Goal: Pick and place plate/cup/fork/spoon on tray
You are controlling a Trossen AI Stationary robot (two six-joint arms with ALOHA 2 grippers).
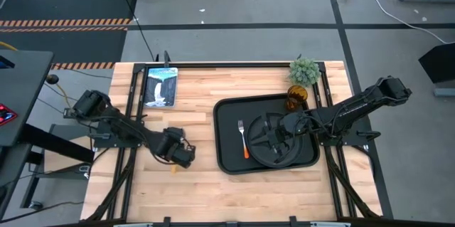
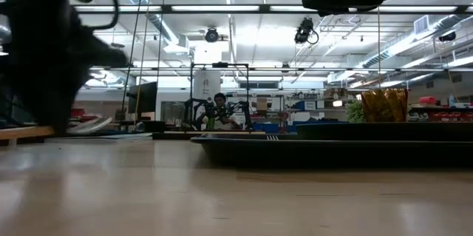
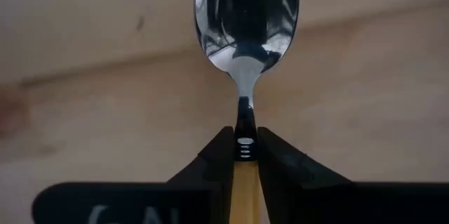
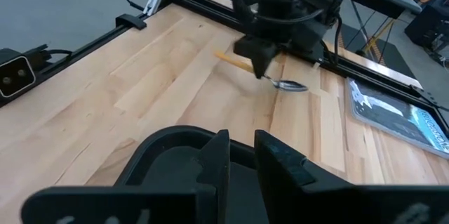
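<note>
My left gripper is shut on the spoon at the neck, where the steel meets the orange handle. In the right wrist view the spoon's bowl points toward the book and its handle away from it. On the right of the table lies the black tray, holding the fork, the dark plate and the amber cup. My right gripper is over the tray, its fingers slightly apart with nothing between them. The right arm hides part of the plate.
A book lies at the back left. Behind the tray's right corner stands a green plant. Bare wood separates the left gripper from the tray and covers the front. Black frame rails run along the table's sides.
</note>
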